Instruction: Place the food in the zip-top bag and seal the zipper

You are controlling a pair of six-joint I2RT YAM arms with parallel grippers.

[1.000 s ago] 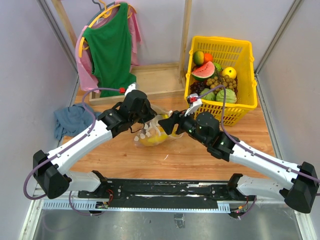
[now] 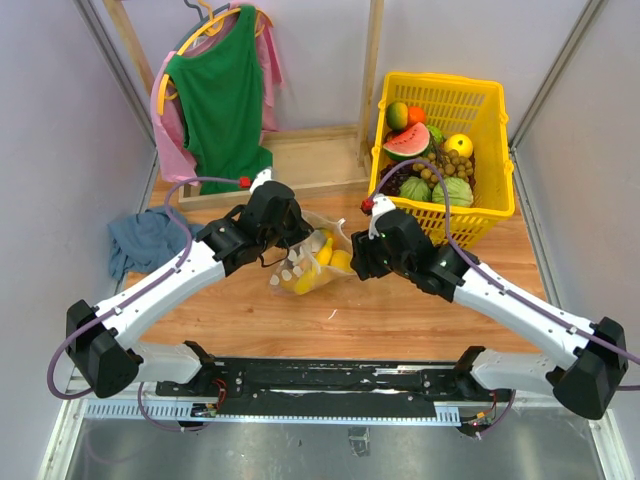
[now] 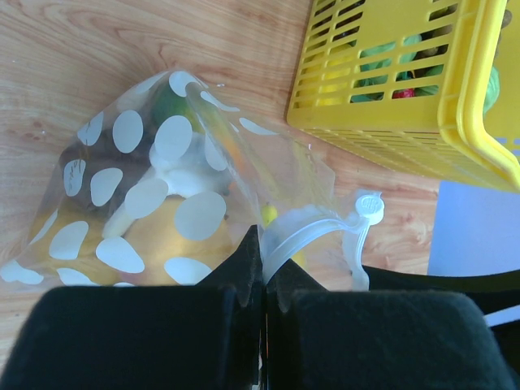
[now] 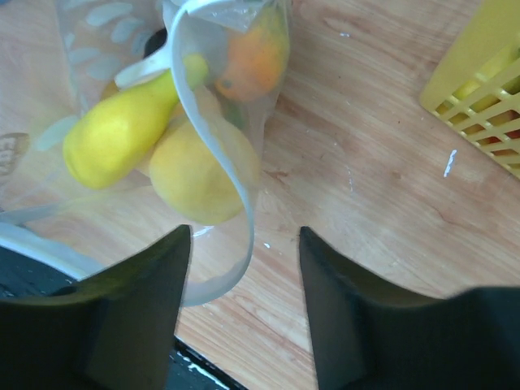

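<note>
The clear zip bag (image 2: 312,275) sits on the wooden table with yellow fruit inside: a long yellow piece (image 4: 122,130), a round yellow one (image 4: 199,171) and an orange one (image 4: 252,57). Its white zipper strip (image 3: 305,227) is pinched at the upper rim by my left gripper, which is shut on it. My right gripper hovers at the bag's right side with fingers apart and nothing held; the bag's open edge runs below it.
A yellow basket (image 2: 485,120) full of fruit stands at back right. A wooden rack (image 2: 310,160) with clothes and a blue cloth (image 2: 140,245) are at back left. The front table is clear.
My right gripper has drawn back from over the bag toward the right and now sits lower beside it, uncovering the fruit. The left arm has stayed in place.
</note>
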